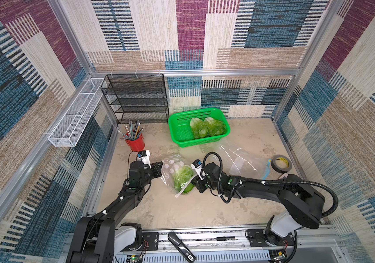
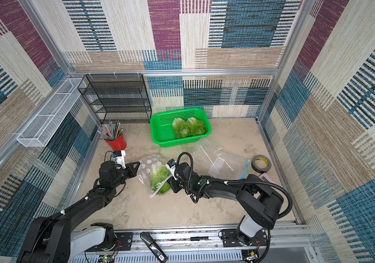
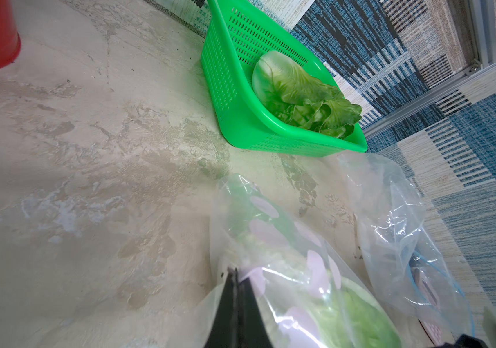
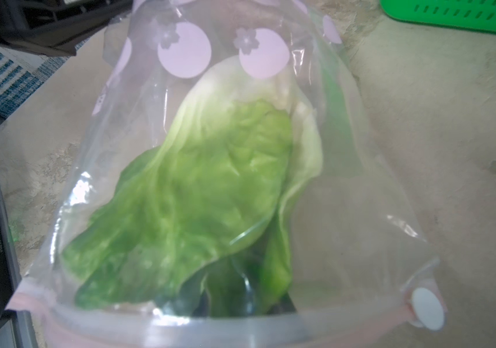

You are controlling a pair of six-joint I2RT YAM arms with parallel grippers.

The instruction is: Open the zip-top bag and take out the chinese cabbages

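Note:
A clear zip-top bag with pink dots (image 1: 168, 166) lies mid-table, a green Chinese cabbage (image 1: 183, 177) inside it. At the bag's left end my left gripper (image 1: 159, 168) is shut, and in the left wrist view the film (image 3: 311, 261) gathers around its fingertips. My right gripper (image 1: 197, 185) is at the bag's mouth beside the leafy end. Seen from the right wrist, the cabbage (image 4: 213, 191) lies under film, leaves toward the zip strip (image 4: 213, 333); dark shapes show faintly beyond the leaves, and whether the gripper is open or shut cannot be made out.
A green basket (image 1: 180, 140) holding cabbages stands at the back. To the right lie an empty clear bag (image 1: 240, 160) and a tape roll (image 1: 280, 164). A red pen cup (image 1: 136, 143) is behind my left gripper. The front of the table is clear.

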